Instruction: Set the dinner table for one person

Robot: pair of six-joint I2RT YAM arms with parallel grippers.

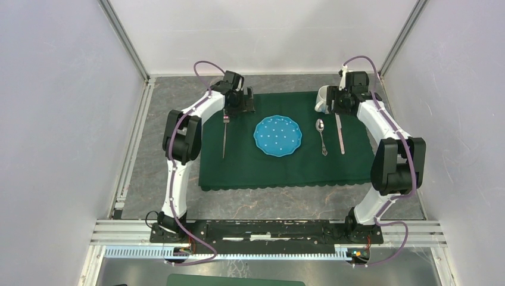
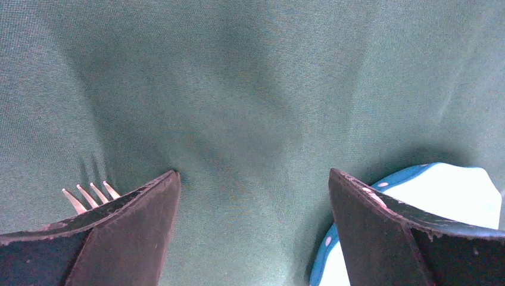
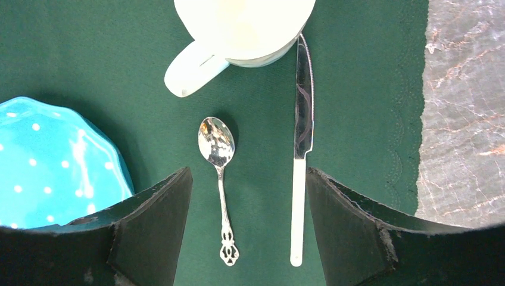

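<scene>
A dark green cloth (image 1: 256, 174) lies over the table. On its middle sits a blue scalloped plate (image 1: 277, 136) with white dots. To the plate's left is a fork (image 1: 224, 140), tines toward the back; the tines (image 2: 94, 195) show in the left wrist view. Right of the plate lie a spoon (image 3: 217, 143) and then a white-handled knife (image 3: 299, 202). A white cup (image 3: 244, 27) stands behind them, handle toward the plate. My left gripper (image 1: 243, 102) is open low over the cloth's back left part, nothing held. Open and empty, my right gripper (image 1: 334, 100) hovers near the cup and knife.
Grey tabletop (image 1: 256, 205) shows around the cloth, with walls at the back and both sides. The cloth's front strip is free of objects. Faint folds run through the fabric near the left gripper.
</scene>
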